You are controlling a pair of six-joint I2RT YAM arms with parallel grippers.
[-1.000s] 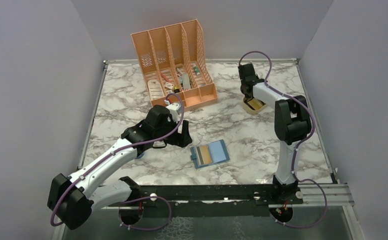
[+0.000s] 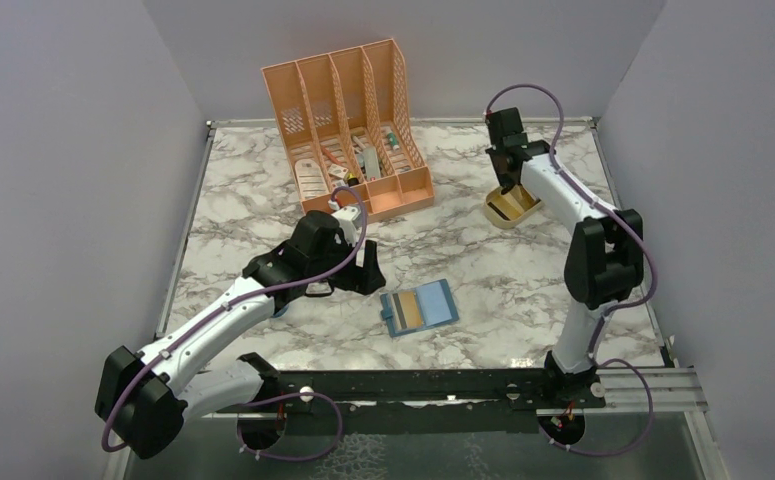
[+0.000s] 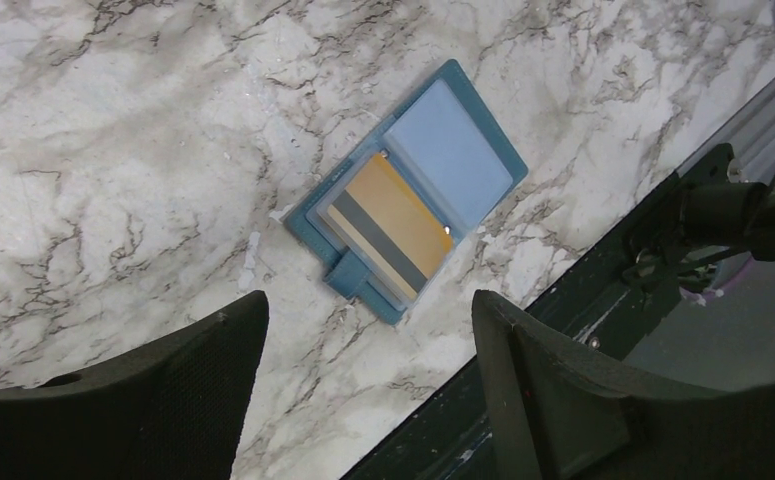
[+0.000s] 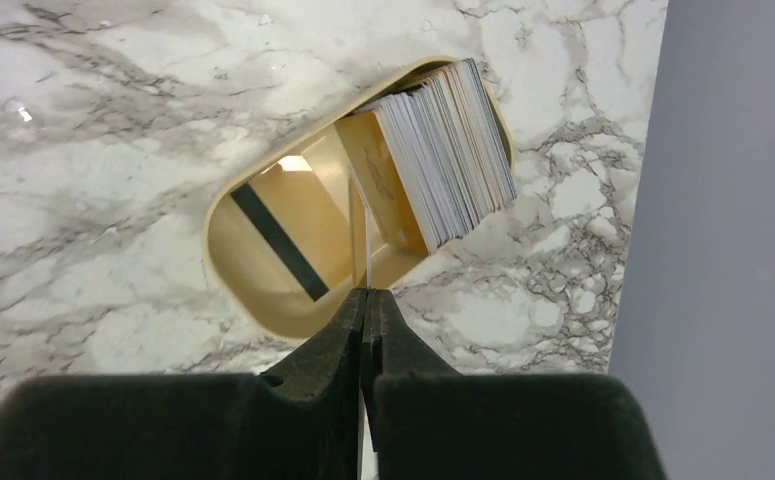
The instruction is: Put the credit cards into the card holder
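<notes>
A blue card holder point(image 3: 493, 150) lies on the front middle of the table, a tan card with a dark stripe point(image 3: 373, 215) in one side. My open left gripper hangs to its upper left in the top view, nothing between its fingers. At back right, a cream box point(image 4: 228, 250) holds a stack of cards point(image 4: 443, 150) on one side and tan striped cards point(image 4: 278, 240) lying in the other. My right gripper is shut over this box; a thin upright card edge shows just beyond its tips, and whether the fingers grip it is unclear.
A salmon organizer point(image 2: 413, 195) with compartments of small items stands at the back middle, between the arms. A blue object point(image 2: 279, 311) is partly hidden under the left arm. Marble table is clear between the card holder and the cream box.
The right arm has shifted right and toward the back in the top view, its gripper now higher in the picture over the cream box. The left arm is unmoved.
</notes>
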